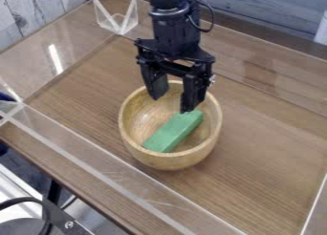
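Note:
My black gripper [175,86] hangs from the top centre, open, with its fingers low over the back part of a round pale wooden bowl [138,141]. A green block [173,132] lies slanted inside the bowl, just below the fingertips. I cannot tell whether the fingers touch the bowl or the block.
The wooden table [255,181] is mostly clear to the right and left. A clear plastic object [118,17] sits at the back left. Black cables [41,220] lie at the lower left corner.

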